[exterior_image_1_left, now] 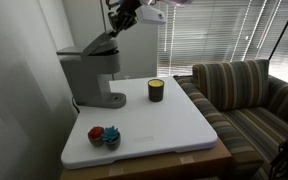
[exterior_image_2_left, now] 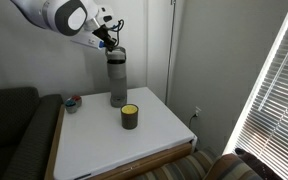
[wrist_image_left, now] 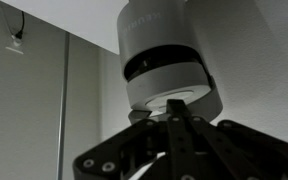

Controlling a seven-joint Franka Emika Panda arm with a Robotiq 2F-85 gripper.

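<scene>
A grey coffee machine [exterior_image_1_left: 92, 75] stands at the left back of the white table, its top part slanting up toward the front. My gripper is shut, with nothing visible between its fingers. It is at the front of the machine's head, and the fingertips overlap a pale round area there in the wrist view. Whether they touch it I cannot tell. A dark gap shows between the machine's grey upper part [wrist_image_left: 149, 28] and the band below. In exterior view 2, the gripper [exterior_image_2_left: 108, 42] is at the machine's top.
A dark mug with a yellow inside [exterior_image_1_left: 156, 90] stands right of the machine. Two small cups, holding red [exterior_image_1_left: 96, 132] and teal [exterior_image_1_left: 111, 134] items, are near the table's front left. The middle of the white tabletop [exterior_image_1_left: 159, 125] is clear. A striped couch [exterior_image_1_left: 234, 85] adjoins the right side.
</scene>
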